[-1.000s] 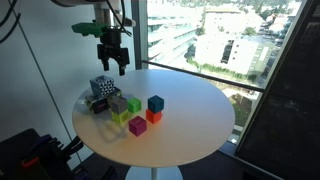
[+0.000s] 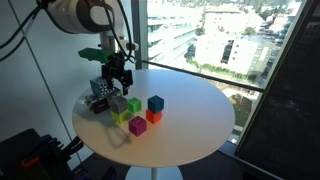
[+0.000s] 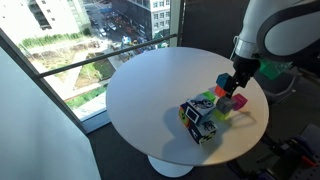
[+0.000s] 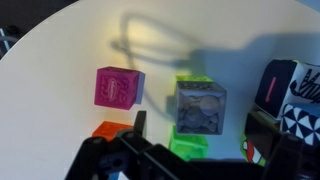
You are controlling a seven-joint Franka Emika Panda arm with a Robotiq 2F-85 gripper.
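My gripper is open, its fingers wide apart at the bottom of the wrist view with nothing between them. In exterior view 1 the gripper (image 2: 124, 84) hangs over the cluster of cubes. A grey cube (image 4: 201, 108) lies a little ahead of the fingers, stacked on a yellow-green cube (image 2: 120, 117). Beside that stack is a green cube (image 4: 188, 146). A magenta cube (image 4: 118, 87) sits apart on the table. Elsewhere a dark blue cube (image 2: 155, 103) rests on an orange cube (image 2: 154, 117).
Patterned boxes (image 3: 198, 118) stand close to the grey cube's stack, on the right in the wrist view. The round white table (image 2: 195, 95) is bare over its wide right part in exterior view 1. Large windows (image 2: 225, 40) are behind it.
In exterior view 1 the arm has come down and a little forward, bringing my gripper lower over the cubes. The cubes and boxes stay where they were.
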